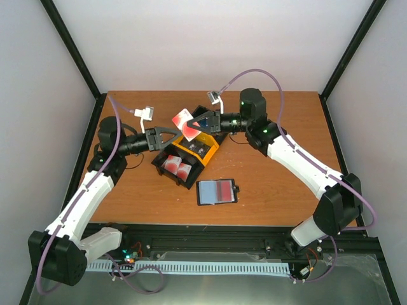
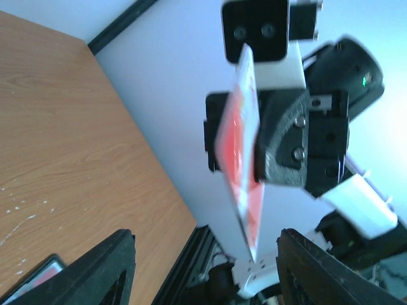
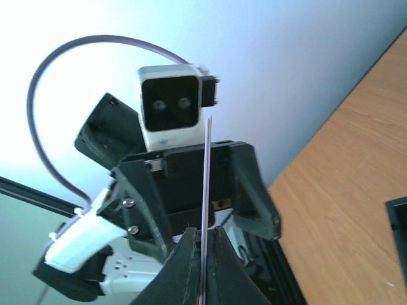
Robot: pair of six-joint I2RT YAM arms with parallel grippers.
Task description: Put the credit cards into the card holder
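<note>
A red-and-white card (image 1: 183, 121) is held up above the organizer, with my right gripper (image 1: 193, 126) shut on it. In the right wrist view the card (image 3: 206, 165) shows edge-on, a thin line rising from between the shut fingers. My left gripper (image 1: 175, 136) is open beside it, nothing between its fingers; in the left wrist view the card (image 2: 241, 146) stands apart, beyond the fingertips. On the table's front middle lies the opened card holder (image 1: 216, 192), pale blue-grey at left and reddish at right. Two further red-and-white cards (image 1: 172, 164) rest in the organizer's front section.
The organizer (image 1: 193, 178) is black with a yellow middle section (image 1: 213, 150) and stands at an angle, partly under both grippers. Bare wooden table (image 1: 286, 190) lies right of the card holder and also along the left side.
</note>
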